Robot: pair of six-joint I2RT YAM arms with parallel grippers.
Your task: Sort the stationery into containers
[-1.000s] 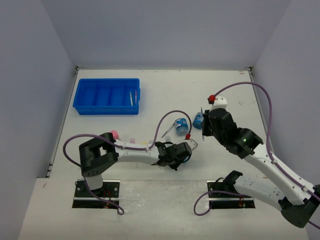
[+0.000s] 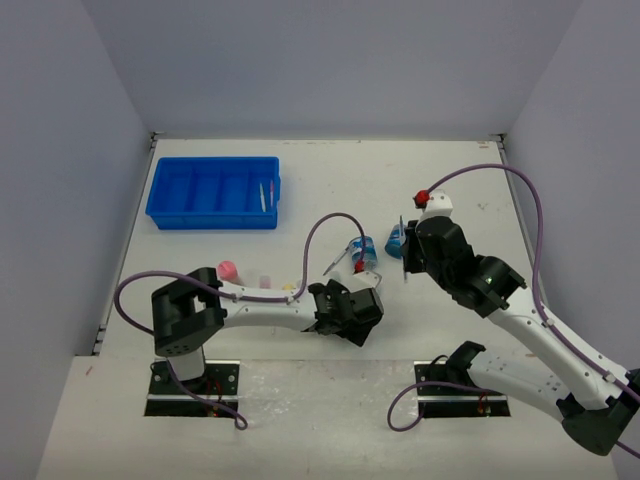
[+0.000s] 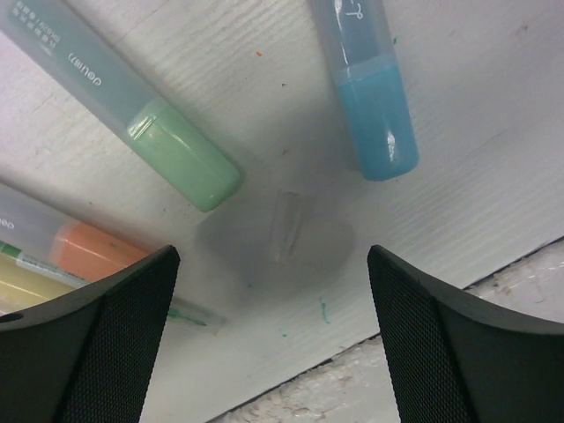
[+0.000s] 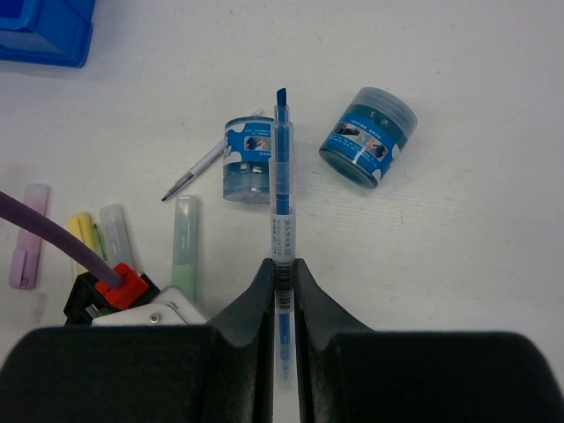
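Observation:
My right gripper is shut on a slim clear-barrelled pen with blue ends (image 4: pixel 282 176), held upright in the right wrist view, above the table. My left gripper stands open low over the table, nothing between its fingers. Beyond its fingertips lie a blue-capped marker (image 3: pixel 379 115) and a green-capped one (image 3: pixel 181 154). An orange-capped marker (image 3: pixel 88 251) is partly behind the left finger. A blue tray (image 2: pixel 212 222) at the far left holds a few thin pens (image 2: pixel 263 196).
Two blue-labelled jars (image 4: pixel 247 159) (image 4: pixel 368 137) lie on the table, with a thin pen (image 4: pixel 198 167) beside one. A pink marker (image 4: pixel 31 233) and a yellow one (image 4: pixel 82 231) lie further left. Open table stretches behind the jars.
The left gripper has turned and shifted slightly left. A bit of blue that showed beside it is hidden now in the top view. The right arm with its pen looks nearly unmoved.

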